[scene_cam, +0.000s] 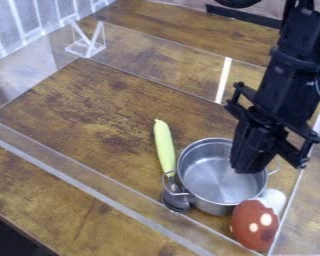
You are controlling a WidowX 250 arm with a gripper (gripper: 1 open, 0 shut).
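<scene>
My black gripper [260,158] hangs over the right half of a steel pot [216,178]; it looks shut, with nothing visible between its fingers. The pot stands on the wooden table [83,100] at lower right. A long pale green object [164,150] lies just left of the pot. A red round item [255,225] sits at the pot's front right, with a white piece [271,199] behind it. A dark metal object [175,201] is at the pot's front left.
Clear plastic walls edge the table at the back, front and right. A white bracket [87,38] stands at back left. The left and middle of the table are clear.
</scene>
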